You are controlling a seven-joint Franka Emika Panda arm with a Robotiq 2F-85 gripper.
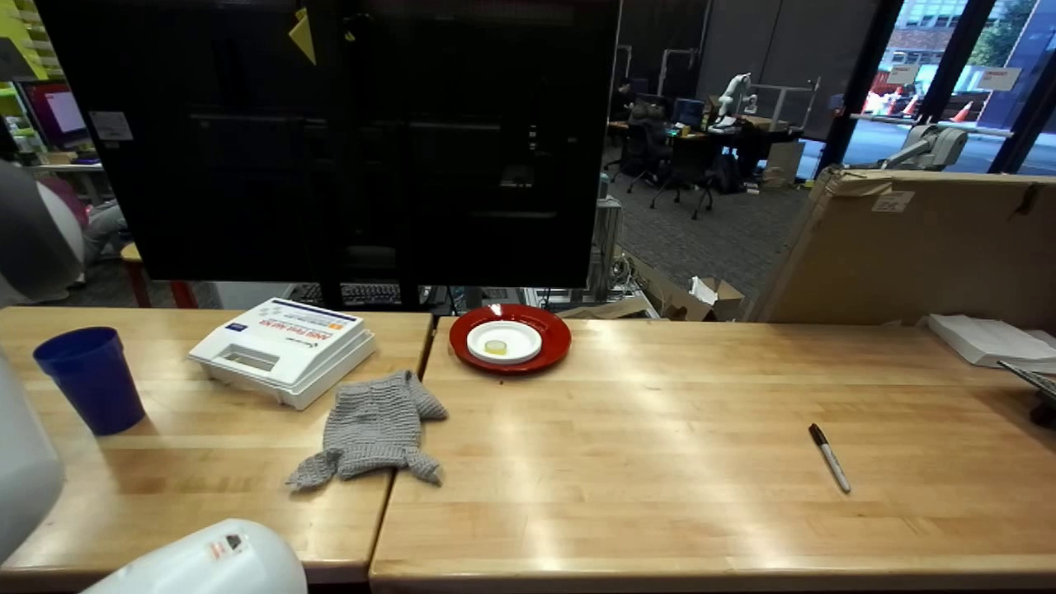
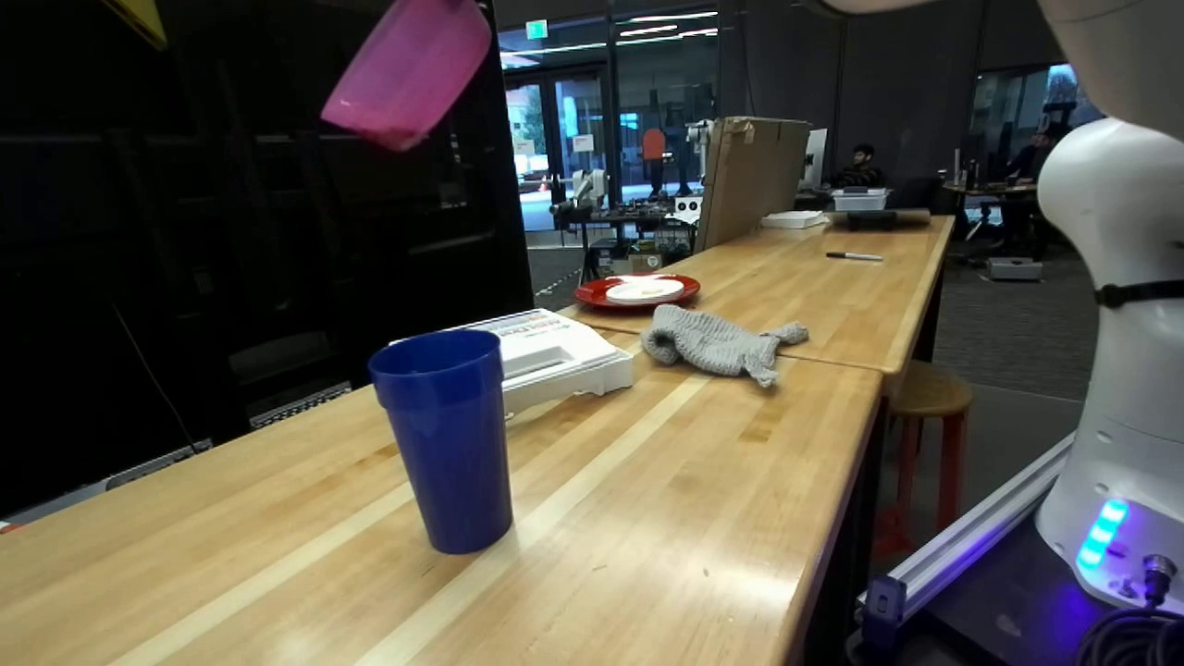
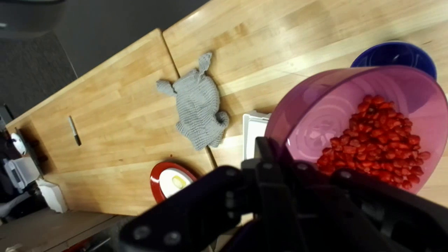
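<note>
Shut on the near wall of a pink cup, my gripper shows dark at the bottom of the wrist view. The pink cup (image 3: pixel 308 92) is tilted, with a heap of small red pieces (image 3: pixel 376 147) lying along its inner side. In exterior view 2 the same pink cup (image 2: pixel 413 68) hangs high above the table, its gripper out of frame. A blue cup (image 2: pixel 450 444) stands upright on the table, empty as far as its inside shows. From the wrist, part of the blue cup (image 3: pixel 397 56) appears beyond the pink rim.
A white first aid box (image 1: pixel 287 346) lies near the blue cup. Beside it is a grey knitted cloth (image 1: pixel 374 431). Farther right are a red plate (image 1: pixel 554 343) bearing a white dish (image 1: pixel 525 341) and a marker (image 1: pixel 832 460). The table's right half is mostly bare.
</note>
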